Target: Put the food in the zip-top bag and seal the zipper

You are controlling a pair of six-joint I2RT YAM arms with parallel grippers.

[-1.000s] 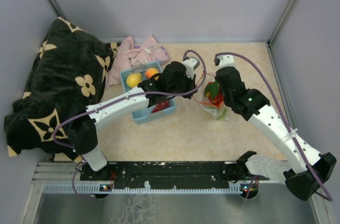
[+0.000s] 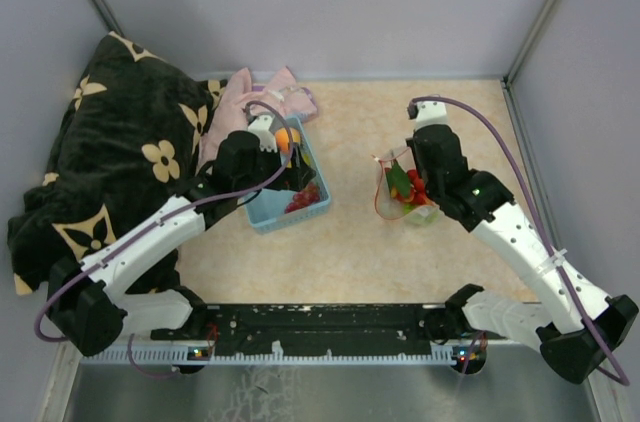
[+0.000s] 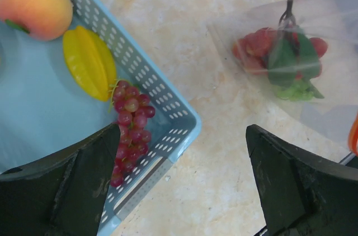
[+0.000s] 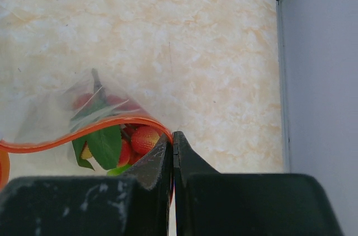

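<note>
The clear zip bag (image 2: 410,200) lies right of centre, holding red and green food and a yellow piece; its orange zipper edge runs into my right gripper, shut on it. My left gripper is open over the blue basket (image 3: 173,113), nothing between its fingers. In the basket are a peach (image 3: 36,6), a yellow starfruit (image 3: 89,62) and red grapes (image 3: 131,135).
A dark flowered cushion (image 2: 110,172) fills the left side. A pink cloth (image 2: 235,102) lies behind the basket. Bare table (image 2: 345,112) shows behind the bag and in front of both.
My left gripper has moved left from the bag to over the basket. My right arm has shifted slightly at the bag.
</note>
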